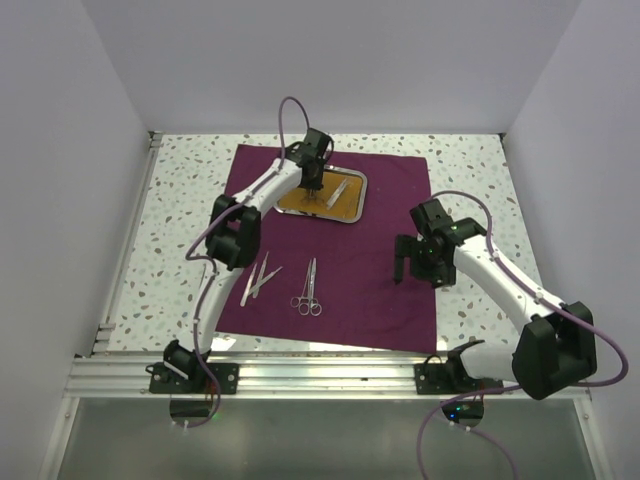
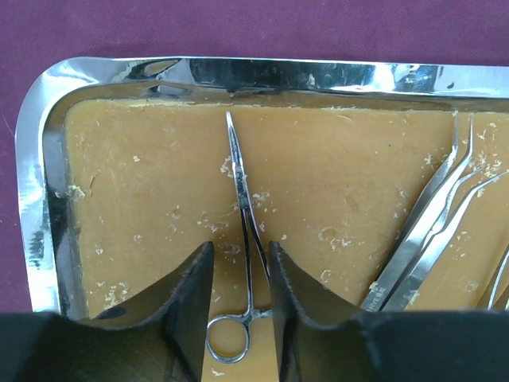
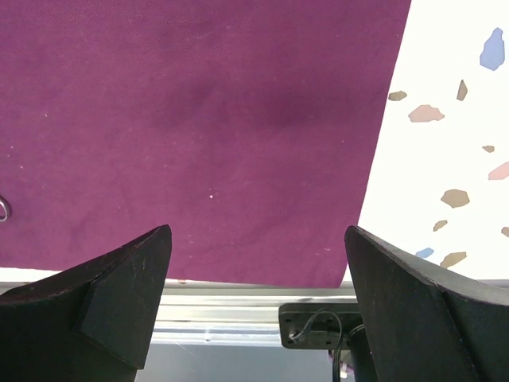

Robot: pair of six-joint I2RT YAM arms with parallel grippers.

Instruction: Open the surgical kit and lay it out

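Observation:
In the left wrist view a slim steel clamp with ring handles (image 2: 236, 167) lies on the tan mat of a metal-rimmed tray (image 2: 191, 70). Over its shanks, the left gripper is part open, a finger on either side and gaps still showing; one ring of the clamp is partly hidden by the right finger. Tweezers (image 2: 417, 239) rest to the right on the same mat. Above the cloth's right side, my right gripper stands wide open and empty.
Laid out on the purple cloth (image 1: 375, 290) are thin blade-like tools (image 1: 248, 286) at the left and two ring-handled tools (image 1: 313, 285) near the middle. The cloth's right part is bare.

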